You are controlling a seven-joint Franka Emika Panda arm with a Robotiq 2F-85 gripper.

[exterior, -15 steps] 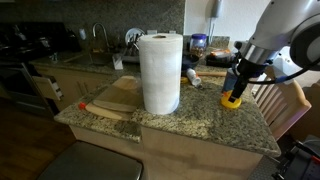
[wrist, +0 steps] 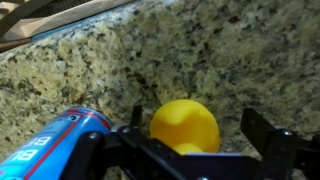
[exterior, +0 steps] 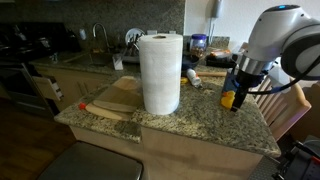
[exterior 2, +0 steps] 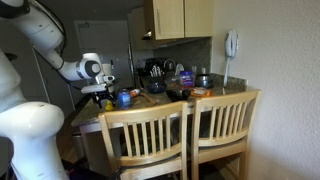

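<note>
A round yellow object [wrist: 185, 125] lies on the speckled stone counter, in the lower middle of the wrist view. My gripper is open above it, with one black finger on each side. Gaps show between the yellow object and both fingers, the wider one on the right. From exterior view 1, the yellow object [exterior: 228, 99] appears near the counter's right end, just left of my gripper [exterior: 234, 101]. A blue can [wrist: 58, 146] with a red band lies close to the left finger. The lower part of the yellow object is hidden by the gripper.
A tall paper towel roll [exterior: 161, 75] stands left of the arm, with a cutting board [exterior: 121, 94] beyond it. The counter [exterior: 205, 121] is bare in front. Two wooden chairs [exterior 2: 146, 135] stand beside the counter in exterior view 2.
The arm has shifted slightly, its gripper moving a little down and toward the front of the counter. More of the yellow object shows to the gripper's left.
</note>
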